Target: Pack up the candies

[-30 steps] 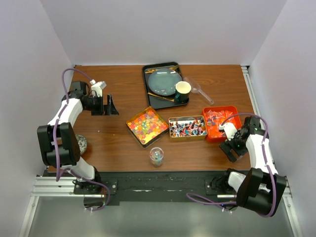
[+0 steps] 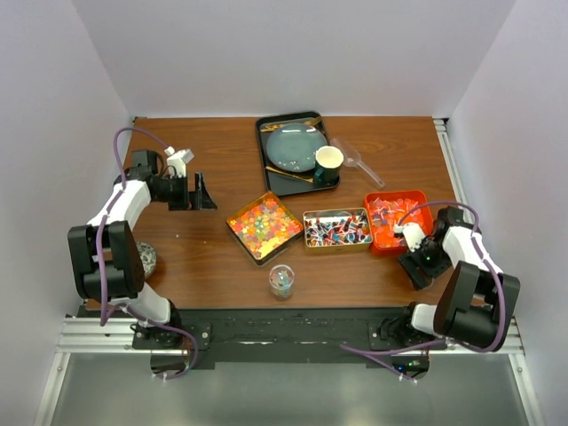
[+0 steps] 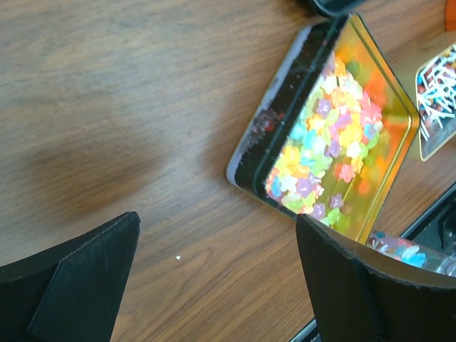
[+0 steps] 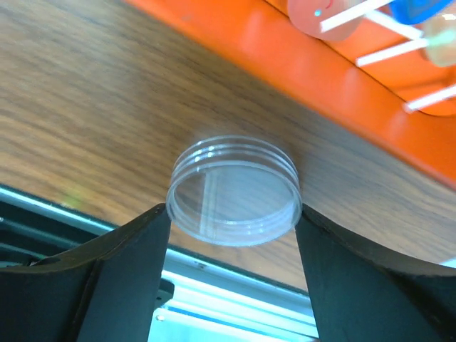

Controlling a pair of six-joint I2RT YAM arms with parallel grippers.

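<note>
In the right wrist view a clear round ring-like lid or cap (image 4: 235,231) sits between the fingertips of my right gripper. Both tips come up to its sides; whether they press on it, and whether it rests on the table, I cannot tell. My left gripper (image 2: 193,195) is open and empty over the table's left side. A dark square tin of colourful gummy candies (image 3: 331,135) lies to its right. Beside that stand a box of wrapped candies on sticks (image 2: 338,232) and a red bin (image 2: 404,249). A clear jar (image 2: 281,281) with candies inside stands in front.
At the back, a black tray (image 2: 288,188) holds a grey plate (image 2: 295,145) and a dark mug (image 2: 327,160). A clear scoop (image 2: 359,164) lies to their right. The table's front edge runs close to my right gripper. Left-centre table is bare.
My right forearm has swung slightly to the right and away from the front, while its gripper stays near the red bin's front. The left gripper has shifted very slightly right.
</note>
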